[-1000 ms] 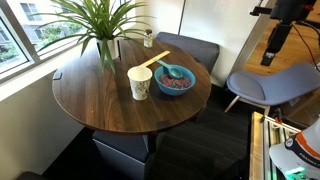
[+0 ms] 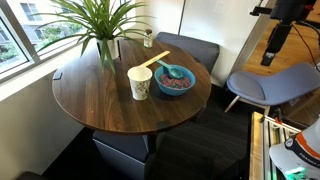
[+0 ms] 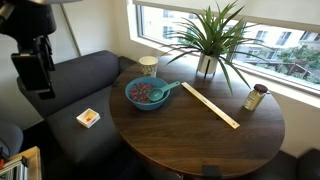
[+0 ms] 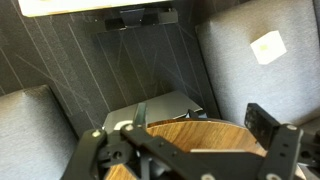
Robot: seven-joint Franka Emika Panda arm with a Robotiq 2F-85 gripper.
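On the round brown table [image 2: 100,108] sits a blue bowl [image 2: 173,86] filled with small dark reddish pieces. A teal spoon [image 3: 168,87] leans in it, its handle over the rim. Beside the bowl stands a white patterned cup [image 2: 140,83]; its inside cannot be made out. My gripper is away from the table's objects, high at the right edge in exterior view 1 and at the left in exterior view 2. In the wrist view its fingers [image 4: 262,124] stand wide apart with nothing held; the fingers are open above the floor and table edge.
A potted plant [image 3: 212,45], a light wooden strip [image 3: 210,104] and a small jar [image 3: 256,97] are also on the table. Grey chairs [image 2: 265,88] stand around it, one bearing a small white-and-yellow box [image 3: 88,118]. The table's near side is bare.
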